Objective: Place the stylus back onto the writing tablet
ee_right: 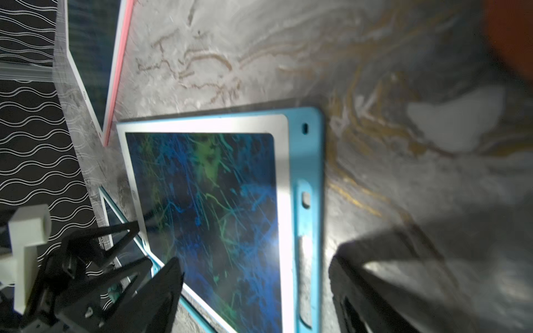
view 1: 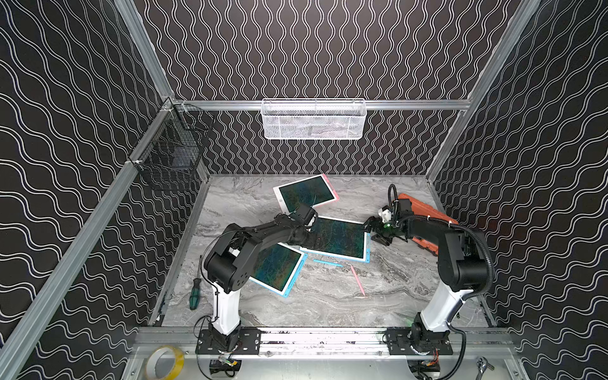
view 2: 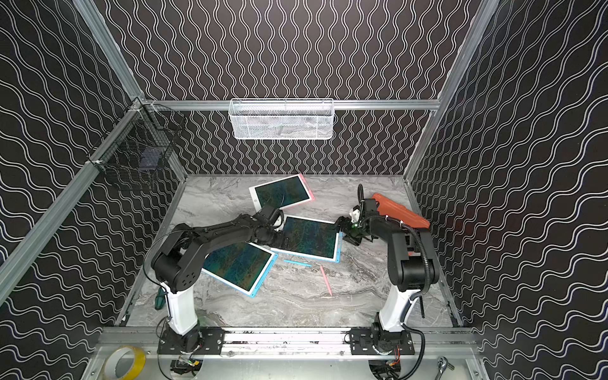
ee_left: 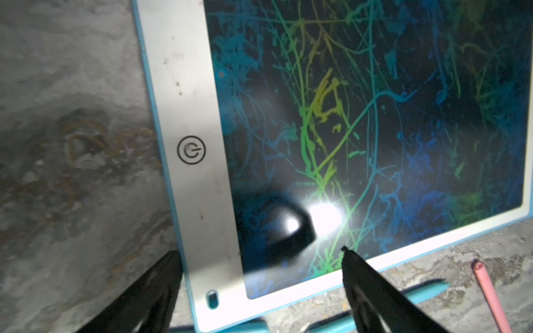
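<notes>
A blue-edged writing tablet (view 1: pixel 345 235) lies flat in the middle of the table. Just off its front edge rests a blue stylus (view 1: pixel 328 262), with a pink stylus (view 1: pixel 357 280) lying apart to the right. My left gripper is open over the tablet's left end, nothing held between its fingers. At the opposite end, my right gripper stands open around the tablet's blue right edge strip, also without a grip. That strip's stylus holder (ee_right: pixel 305 244) looks empty in the right wrist view; its lower part is cut off.
A second blue-edged tablet (view 1: pixel 278 269) lies front left, close to the middle one, and a pink-edged tablet (view 1: pixel 307 192) lies behind. An orange-red object (view 1: pixel 424 243) is beyond the right arm. A screwdriver (view 1: pixel 195 294) rests at far left. The front right table area is clear.
</notes>
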